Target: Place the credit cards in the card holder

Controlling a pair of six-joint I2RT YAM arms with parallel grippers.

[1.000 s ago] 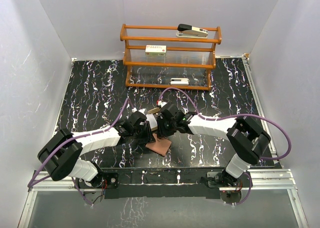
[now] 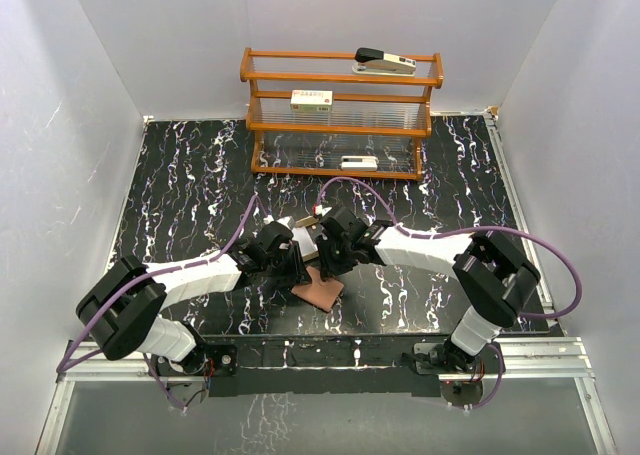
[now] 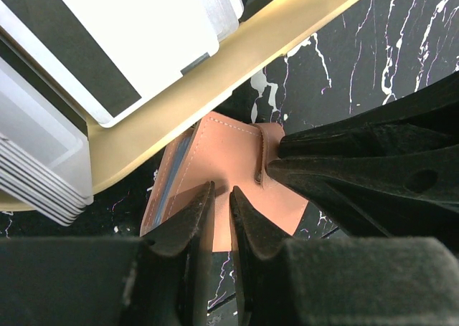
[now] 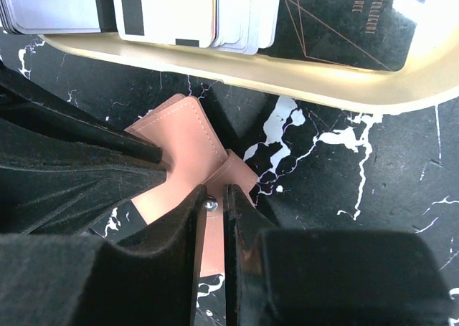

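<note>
The pinkish-brown card holder (image 2: 318, 291) lies on the dark marbled table in front of the card tray. My left gripper is shut on one side of the holder, as the left wrist view shows. At the other side stands my right gripper, its fingers part open with the holder's flap (image 4: 235, 173) between the fingers. A silver snap (image 4: 211, 203) shows on the flap. Several white cards (image 3: 79, 32) stand in the tray, beside a black card (image 4: 344, 25). The top view hides most of both fingertips behind the wrists.
The cream tray's front rim (image 4: 251, 75) runs close behind the holder and both grippers. At the back stands a wooden rack (image 2: 340, 130) with a stapler (image 2: 384, 62) on top. Table on both outer sides is bare.
In the top view the right gripper has shifted very slightly at the holder. The left arm and the holder look unmoved.
</note>
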